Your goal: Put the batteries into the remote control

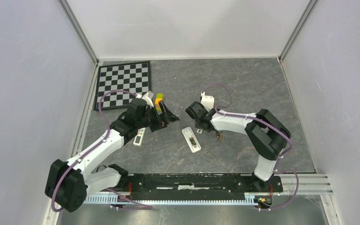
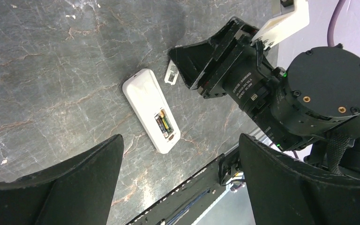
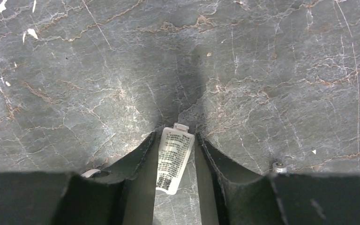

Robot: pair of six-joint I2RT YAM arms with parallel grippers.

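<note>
The white remote control [image 2: 146, 104] lies face down on the table with its battery compartment uncovered. Inside the compartment, battery-like cylinders [image 2: 162, 122] show. Beside the remote lies its small white cover [image 3: 174, 157], printed side up with its tab pointing away. My right gripper is partly open over this cover, one finger on each side of it; whether either finger touches it I cannot tell. My left gripper [image 1: 168, 118] hovers to the left of the remote, wide open and empty; its fingers [image 2: 82, 176] frame the remote in the left wrist view.
Gold-coloured batteries [image 1: 220, 135] lie on the table beside the right arm. Another white remote [image 1: 139, 136] is partly under the left arm. A checkered board [image 1: 122, 78] and a yellow-green block [image 1: 159, 99] are at back left. The back right is clear.
</note>
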